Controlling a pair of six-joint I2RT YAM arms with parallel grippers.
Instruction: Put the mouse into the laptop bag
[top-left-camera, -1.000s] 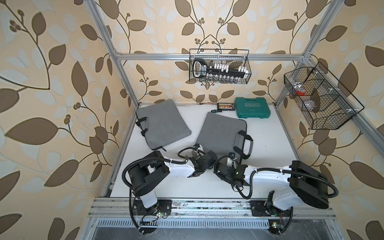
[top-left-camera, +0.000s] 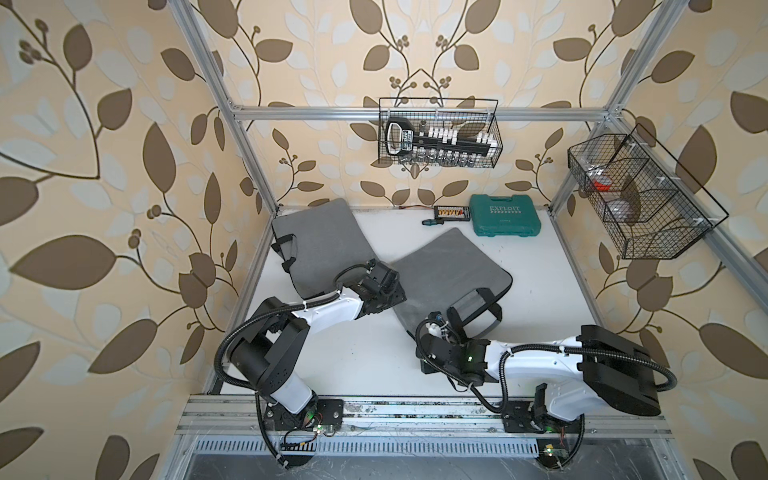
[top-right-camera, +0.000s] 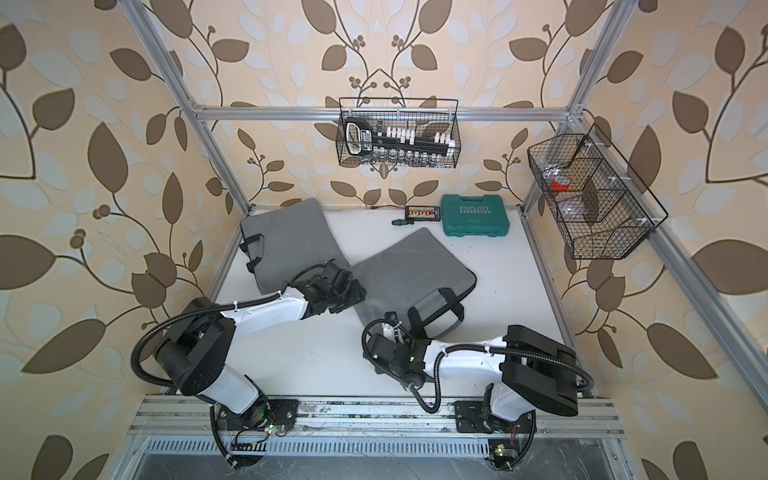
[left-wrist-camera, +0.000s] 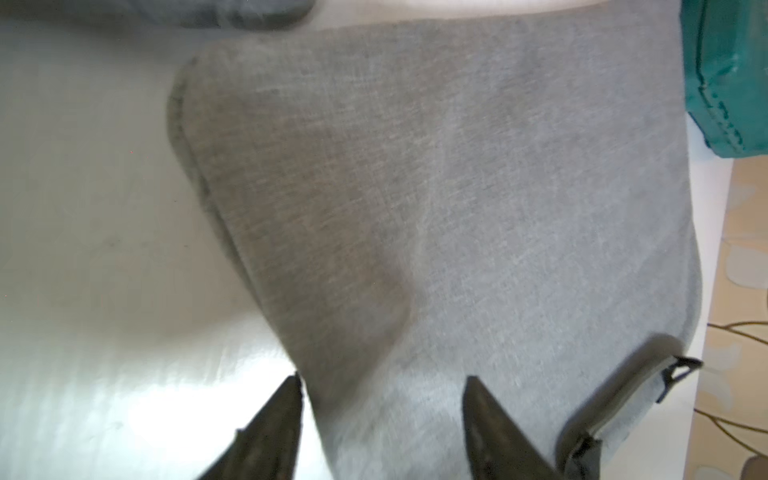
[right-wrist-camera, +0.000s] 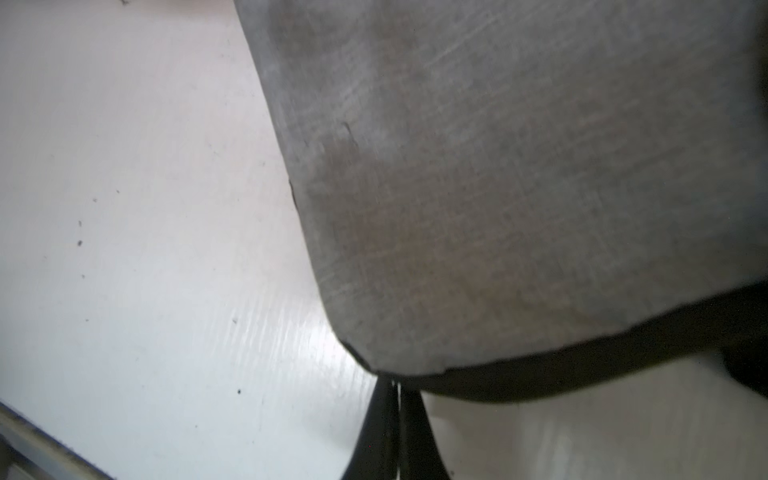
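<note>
Two grey laptop bags lie on the white table; one bag (top-left-camera: 316, 240) is at the back left, the other bag (top-left-camera: 448, 268) is in the middle, its handle toward the front right. My left gripper is open over a corner of a bag, nothing seen held between its fingers. My right gripper is shut at the front corner of the middle bag, its fingertips partly hidden by the bag's edge; whether fabric is between them I cannot tell. I cannot make out a mouse for certain.
A green case (top-left-camera: 505, 216), a small bit set (top-left-camera: 452, 213) and a screwdriver (top-left-camera: 432, 222) lie at the back. Wire baskets hang on the back rail (top-left-camera: 308, 113) and right side. The front-left table (top-right-camera: 304, 352) is bare.
The middle bag has turned, its far corner moving rightward. My left gripper has moved up and left. My right gripper moved left.
</note>
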